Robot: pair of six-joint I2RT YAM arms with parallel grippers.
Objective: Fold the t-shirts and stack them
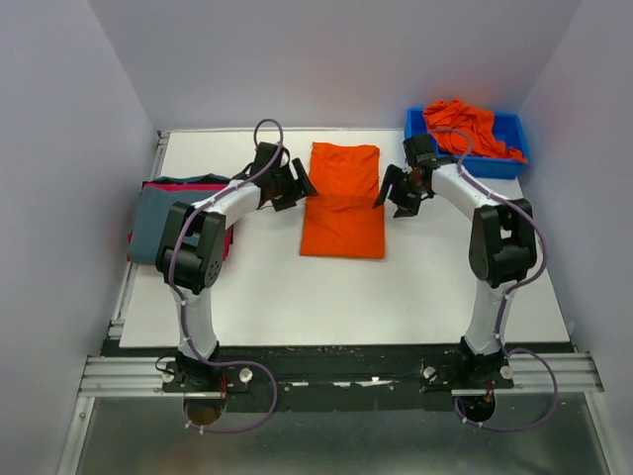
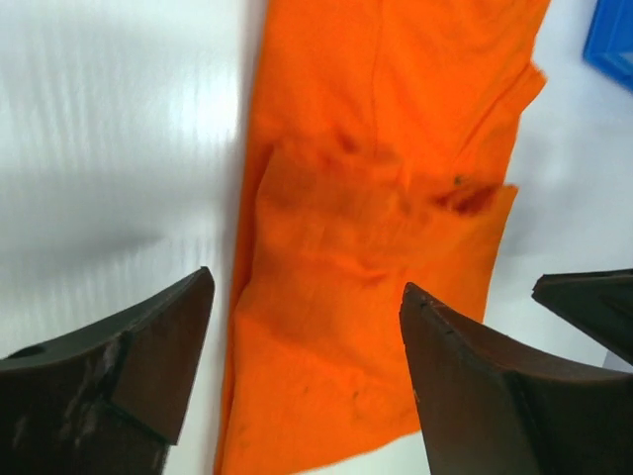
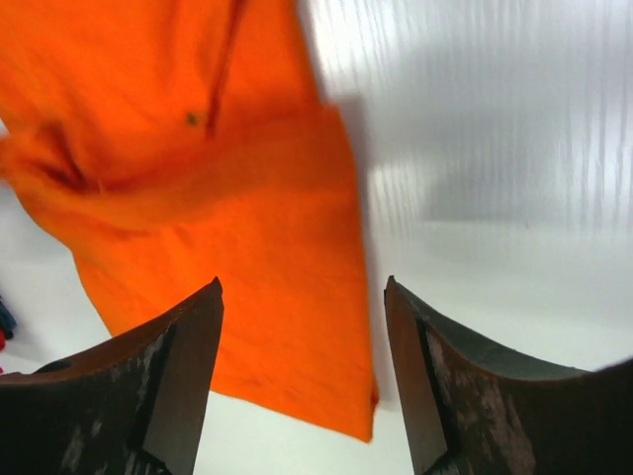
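Observation:
An orange T-shirt (image 1: pixel 342 229) lies in the middle of the table, its lower part doubled up over the rest, with the upper part (image 1: pixel 343 165) spread toward the back. My left gripper (image 1: pixel 297 187) hangs open at the left end of the fold; in the left wrist view the folded edge (image 2: pixel 326 228) shows between its fingers. My right gripper (image 1: pixel 394 189) is open at the right end, above the folded corner (image 3: pixel 316 158). Neither holds cloth.
A stack of folded dark and red shirts (image 1: pixel 171 223) lies at the left. A blue bin (image 1: pixel 511 134) of crumpled orange cloth (image 1: pixel 465 121) is at the back right. The table's front is clear.

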